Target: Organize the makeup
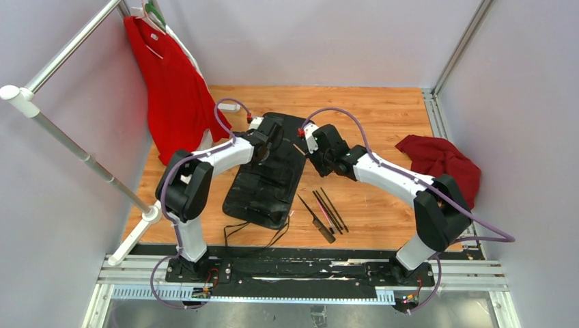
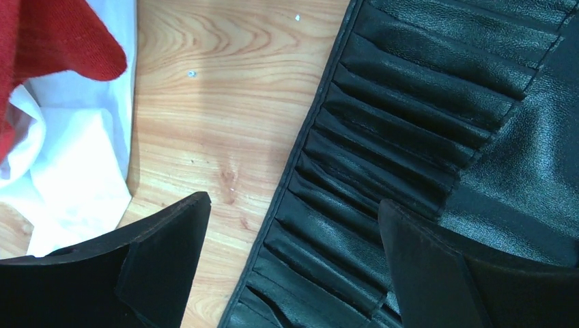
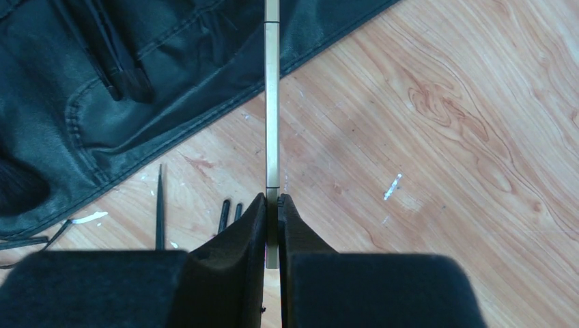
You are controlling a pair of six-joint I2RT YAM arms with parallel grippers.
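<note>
A black brush roll point(image 1: 270, 174) lies unfolded on the wooden table, its rows of slim pockets point(image 2: 403, 102) filling much of the left wrist view. Over its upper part, my left gripper is open, with nothing between its fingers. My right gripper is shut on a slim gold stick point(image 3: 272, 102), whose far end reaches over the roll's right edge and out of the frame. Dark brushes point(image 3: 126, 72) lie on the roll, and a fluffy brush head point(image 3: 19, 188) shows at the left. Loose pencils point(image 1: 328, 210) and a black comb point(image 1: 322, 229) rest right of the roll.
Red clothing point(image 1: 174, 89) hangs at the left, its white cloth point(image 2: 75, 178) close to the left gripper. A dark red cloth point(image 1: 444, 167) is heaped at the right. Ties point(image 1: 273, 239) trail from the roll's near end. Table between pencils and red cloth is bare.
</note>
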